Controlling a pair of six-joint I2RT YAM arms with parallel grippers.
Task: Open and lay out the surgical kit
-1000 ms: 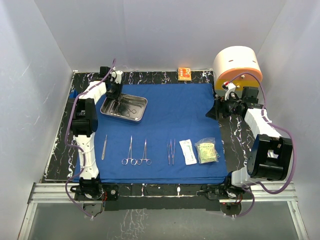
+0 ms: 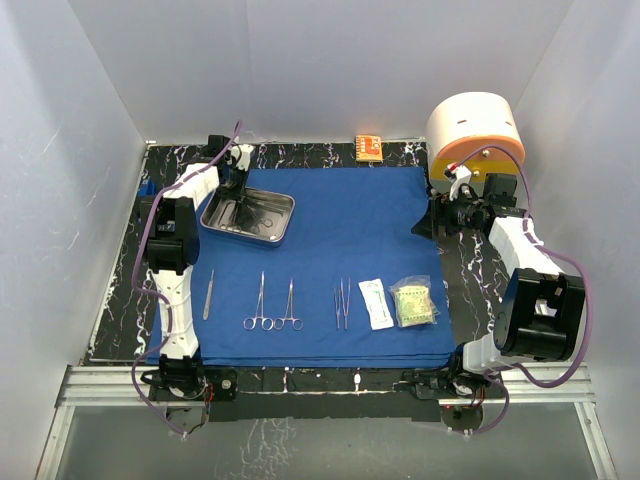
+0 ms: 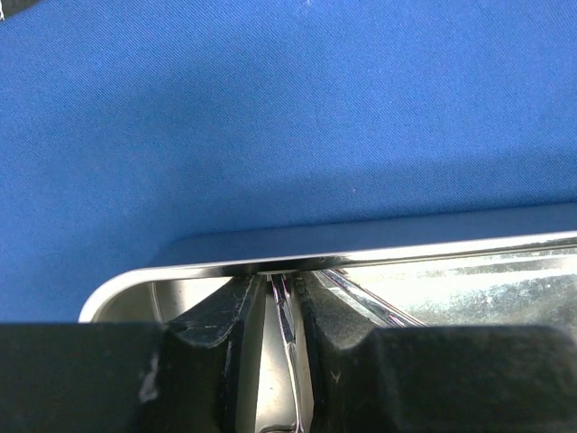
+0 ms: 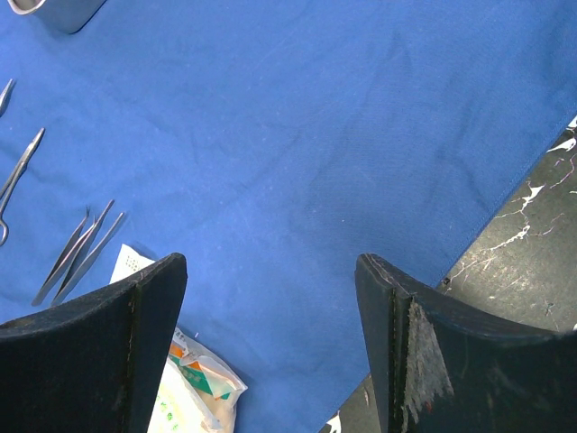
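Observation:
The steel tray (image 2: 275, 230) rests at the upper left of the blue cloth (image 2: 330, 220). My left gripper is down inside it by the far rim, fingers close around a slim steel instrument (image 3: 288, 334); whether they grip it is unclear. More metal instruments (image 3: 370, 298) lie in the tray. A scalpel-like tool (image 2: 209, 295), two scissor-shaped instruments (image 2: 262, 310), tweezers (image 2: 346, 305), a white packet (image 2: 376, 304) and a bagged gauze pack (image 2: 413, 302) lie along the lower cloth. My right gripper hovers open at the right edge, empty.
An orange-and-white cylindrical container (image 2: 470, 130) stands at the back right, and a small orange box (image 2: 368, 148) at the back wall. The middle of the cloth is clear. Walls enclose both sides and the back.
My left gripper has shifted slightly to the right over the tray. The right arm and the laid-out items look unchanged.

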